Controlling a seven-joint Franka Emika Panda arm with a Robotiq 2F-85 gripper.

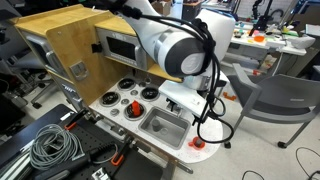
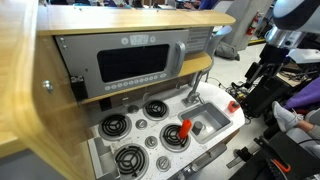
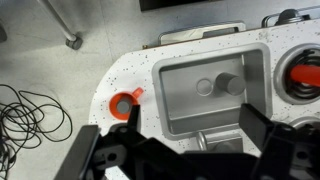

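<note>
My gripper stands open above the toy kitchen counter, nothing between its fingers. In exterior view 2 it hangs at the right point(image 2: 270, 68), well above the counter. An orange-red cup point(image 3: 122, 106) with a small handle sits on the white counter end, beside the sink point(image 3: 180, 124). From the wrist, the cup appears toward the left finger. Inside the sink is a small grey cup point(image 3: 230, 84). A red object point(image 2: 185, 130) rests on a front burner, partly cut off in the wrist view.
The faucet point(image 3: 203, 140) rises behind the sink. A microwave point(image 2: 130, 60) and wooden shelf point(image 2: 120, 28) stand behind the stove. A grey chair point(image 1: 270, 95) is off the counter's right end. Coiled cable point(image 1: 55, 145) lies on the left. Counter around the orange-red cup looks clear.
</note>
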